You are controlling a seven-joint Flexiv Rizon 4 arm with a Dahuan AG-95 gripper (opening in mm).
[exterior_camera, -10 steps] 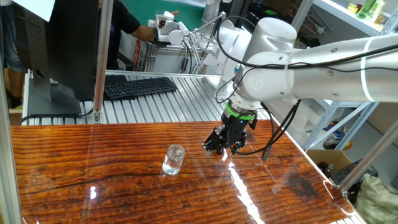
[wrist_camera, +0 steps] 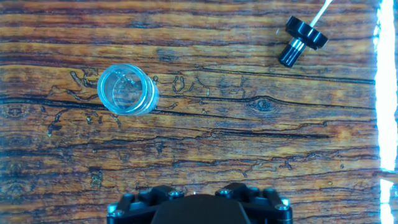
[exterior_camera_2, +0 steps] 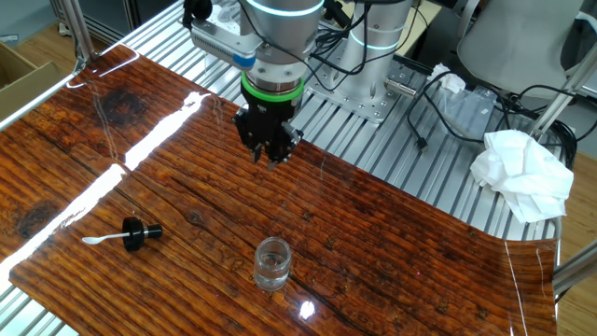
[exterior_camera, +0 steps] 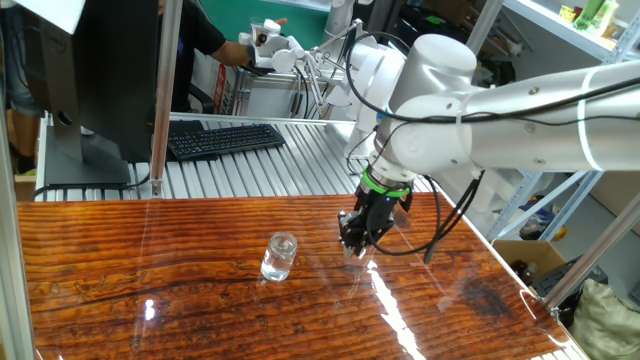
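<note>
A clear glass jar (exterior_camera: pixel 279 257) stands upright on the wooden tabletop, with what looks like clear liquid low inside. The wrist view shows the jar (wrist_camera: pixel 127 89) from above, its mouth uncovered, at upper left. A black cap (exterior_camera_2: pixel 134 234) with a thin white stick lies on its side, apart from the jar; the same cap (wrist_camera: pixel 305 34) appears at upper right in the wrist view. My gripper (exterior_camera_2: pixel 265 161) hangs above the table, away from both. Along the bottom of the wrist view, the gripper has its fingers apart and nothing visible between them.
Bare wood (exterior_camera_2: pixel 373 243) surrounds the jar. White crumpled cloth or paper (exterior_camera_2: pixel 522 175) sits on the metal slats beyond the table edge. A keyboard (exterior_camera: pixel 225 141) and a monitor are behind the table, near a metal frame post (exterior_camera: pixel 165 100).
In exterior view 1, the gripper's left side has shifted slightly right and looks narrower; whether it turned or its fingers drew in is unclear. The jar has stayed put.
</note>
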